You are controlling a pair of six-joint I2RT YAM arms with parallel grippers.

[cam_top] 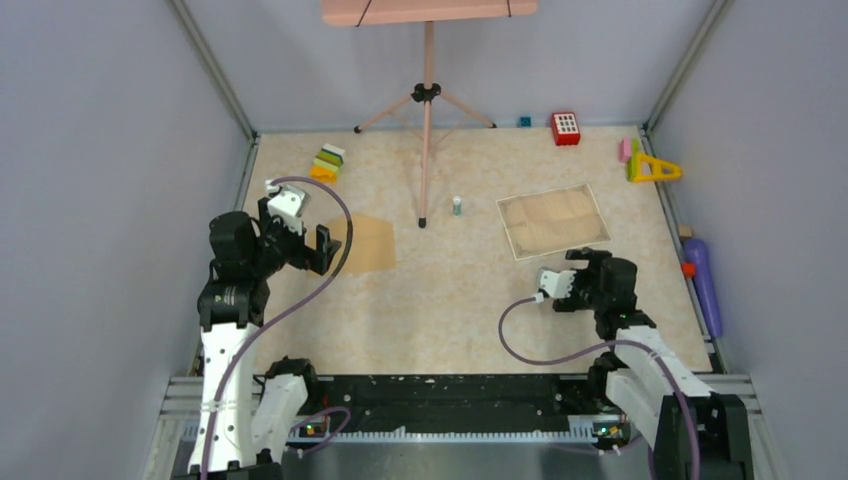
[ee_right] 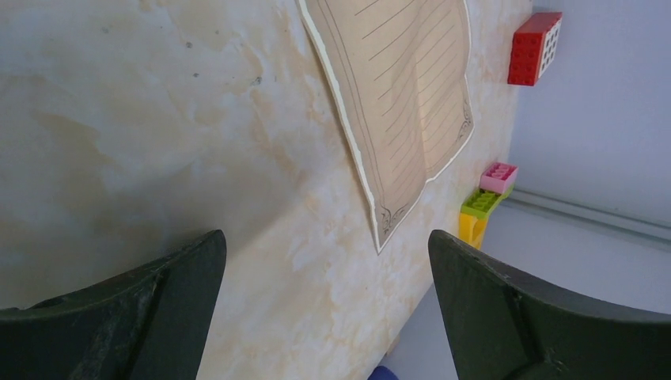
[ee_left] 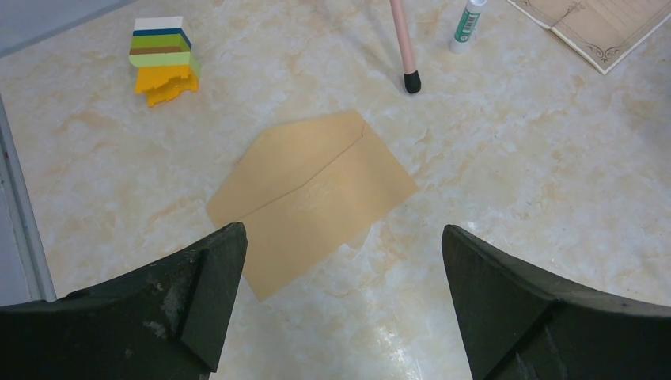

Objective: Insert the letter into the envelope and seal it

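The letter (cam_top: 552,222), a creased lined sheet with a pale edge, lies flat on the right half of the table. My right gripper (cam_top: 568,282) is low beside its near edge, open and empty; the right wrist view shows the letter (ee_right: 396,95) ahead between and beyond the spread fingers. On the left lies the tan envelope (ee_left: 324,198), its pointed flap folded out. Above the envelope hangs my left gripper, open with nothing in it; its arm covers part of the envelope in the top view. A glue stick (cam_top: 457,205) stands upright between the two papers.
A pink tripod leg (cam_top: 423,190) comes down at the back middle. Stacked bricks (cam_top: 327,163) sit back left. A red brick block (cam_top: 565,129), yellow piece (cam_top: 655,169) and purple cylinder (cam_top: 703,287) line the back and right edges. The front middle of the table is bare.
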